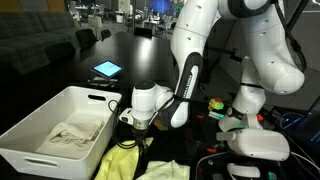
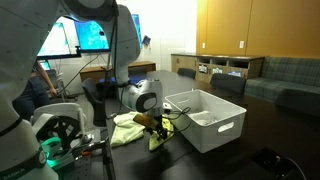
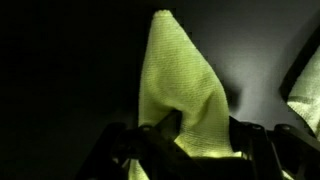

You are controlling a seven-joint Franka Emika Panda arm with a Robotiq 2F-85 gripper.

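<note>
A yellow cloth (image 1: 118, 162) lies on the dark table beside the white box. My gripper (image 1: 142, 143) is low at the cloth's right-hand part, pointing down. In the wrist view the yellow cloth (image 3: 185, 85) stretches up from between my fingers to a narrow tip, with a dark fold near the fingers. The fingers (image 3: 268, 145) stand apart on either side of it, their tips partly lost in shadow. Exterior view 2 shows the gripper (image 2: 160, 131) right over the yellow cloth (image 2: 157, 142); contact there is hard to judge.
A white box (image 1: 50, 107) with a pale cloth (image 1: 75, 133) inside stands beside the arm. Another pale cloth (image 1: 168, 171) lies close by on the table. Farther back is a tablet with a lit blue screen (image 1: 107, 69). Bare table shows in front of the box (image 2: 215, 118).
</note>
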